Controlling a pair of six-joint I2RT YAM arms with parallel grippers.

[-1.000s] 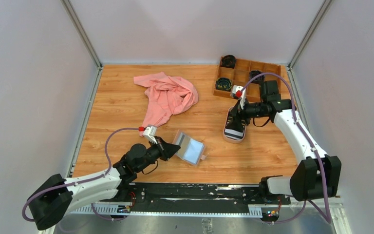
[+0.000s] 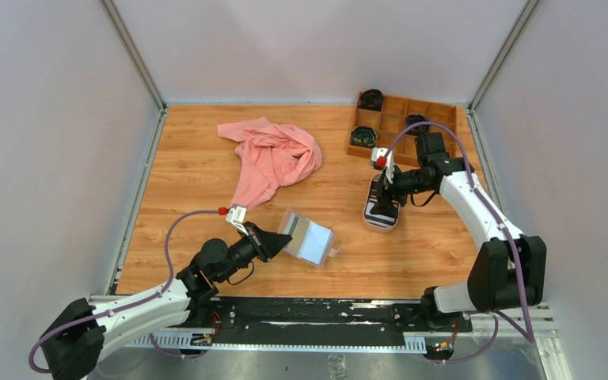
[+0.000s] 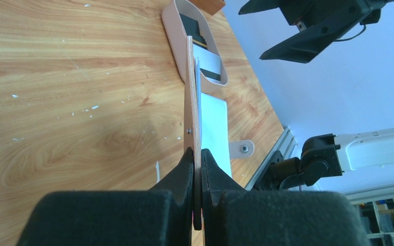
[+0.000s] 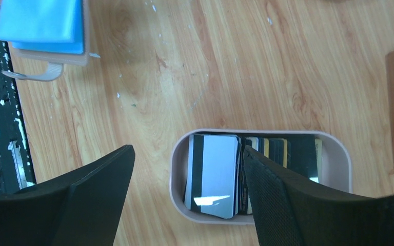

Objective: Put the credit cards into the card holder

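Observation:
The card holder point(image 2: 314, 244), a pale wallet with light-blue sleeves, is at the table's front middle. My left gripper is shut on its thin edge, which stands upright between the fingers in the left wrist view. To the right, a pink oval box point(image 2: 369, 222) holds a row of stacked cards point(image 4: 213, 174), a white one with a dark stripe at one end. My right gripper hangs open over that box's end, its fingers either side of the white card, apart from it.
A wooden compartment tray point(image 2: 396, 107) with dark round items stands at the back right. A pink cloth point(image 2: 277, 154) lies at the back left. Bare table separates the holder and the box.
My right arm has shifted slightly left over the box. My left gripper, with the holder's edge, moved slightly left over the last second.

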